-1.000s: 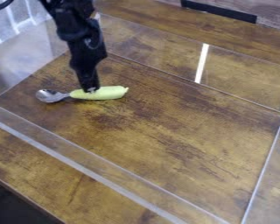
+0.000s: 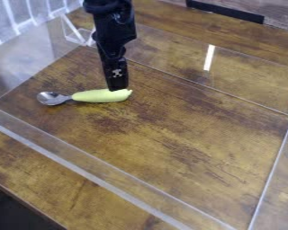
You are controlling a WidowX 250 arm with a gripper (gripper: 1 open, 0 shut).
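My black gripper (image 2: 118, 79) hangs open above a pale yellow-green object (image 2: 103, 95), shaped like a corn cob or vegetable, which lies on the wooden board. A metal spoon (image 2: 50, 98) lies at its left, its handle against or under the pale object; I cannot tell which. The fingertips are just above the pale object's right part, and I see nothing held between them.
Clear acrylic panels (image 2: 134, 202) border the wooden work area (image 2: 183, 135). The middle and right of the board are clear. A dark strip (image 2: 225, 13) runs along the back.
My gripper has moved right along the pale object from near its left part, and now sits higher in view. The spoon and pale object have not visibly moved.
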